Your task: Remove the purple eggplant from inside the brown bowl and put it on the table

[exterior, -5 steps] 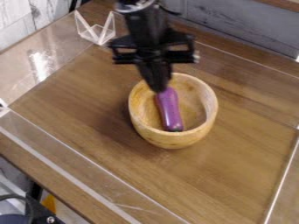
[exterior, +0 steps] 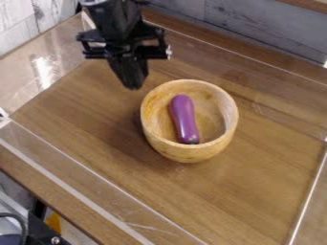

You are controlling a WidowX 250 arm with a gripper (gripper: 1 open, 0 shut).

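The purple eggplant [exterior: 185, 119] lies lengthwise inside the brown bowl [exterior: 151, 126], which sits right of the middle of the table. My gripper [exterior: 133, 80] hangs above the table, up and to the left of the bowl, apart from both the bowl and the eggplant. Its dark fingers are small and blurred here, so their gap does not show clearly. Nothing can be made out between them.
The wooden table [exterior: 90, 158] is bare in front of the bowl, to its left and to its right. A grey wall [exterior: 274, 31] bounds the back. Cables and dark gear lie beyond the table's edge at the lower left.
From above the bowl's far side, my gripper has moved left, away from the bowl. The eggplant and bowl look unmoved.
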